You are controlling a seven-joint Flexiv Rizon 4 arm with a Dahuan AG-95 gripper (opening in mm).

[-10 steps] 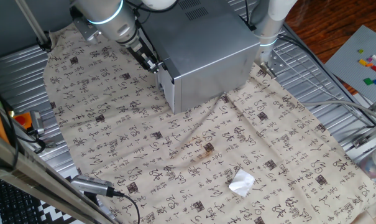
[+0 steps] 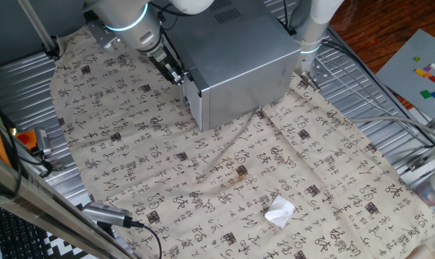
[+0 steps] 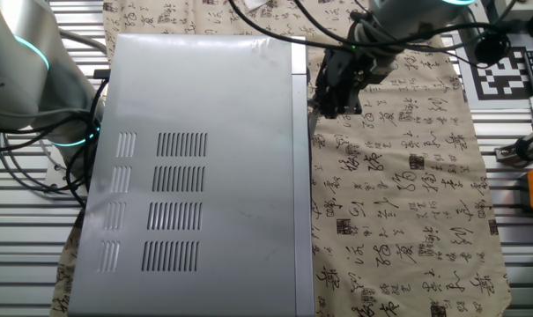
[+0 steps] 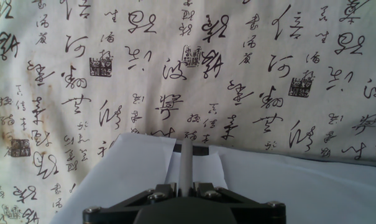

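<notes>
A silver box-shaped appliance (image 2: 235,54) stands at the back of the cloth, and its vented top (image 3: 200,167) fills much of the second exterior view. Its front faces the side where my arm comes down. My gripper (image 2: 178,75) is close against the upper part of that front, near the edge. Seen from above, the gripper (image 3: 323,107) is just off the front edge. In the wrist view, a narrow grey bar (image 4: 186,165) stands between the dark gripper parts, with white surfaces (image 4: 135,163) around it. Whether the bar is a handle or part of the fingers is unclear.
Patterned cloth (image 2: 142,155) covers the table, with wide clear space before the appliance. A crumpled white tissue (image 2: 280,211) lies on it. A camera (image 2: 107,214) sits at the near left. Dark cables (image 3: 336,42) hang by the arm.
The upper part of my arm has shifted slightly to the right. My gripper remains at nearly the same place by the appliance's front, and the appliance and tissue have not visibly moved.
</notes>
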